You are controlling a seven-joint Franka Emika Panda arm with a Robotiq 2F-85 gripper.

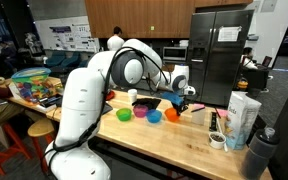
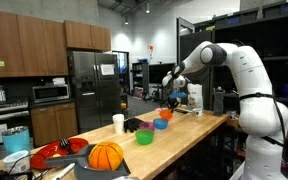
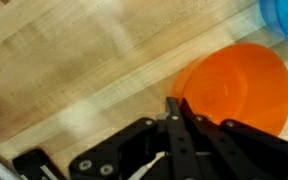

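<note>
An orange bowl fills the right side of the wrist view. My gripper is shut, its fingertips at the bowl's left rim. Whether the thin rim is caught between the fingers cannot be made out. In exterior view 1 the orange bowl is at the far part of the table, under the end of my arm. A blue bowl stands close beside it, with its edge also showing as a blue bowl in the wrist view's upper right corner.
Pink and green bowls stand left of the blue one. A white tub, a paper bag and a dark canister line the right side. The table's near middle is clear. A person is behind the table.
</note>
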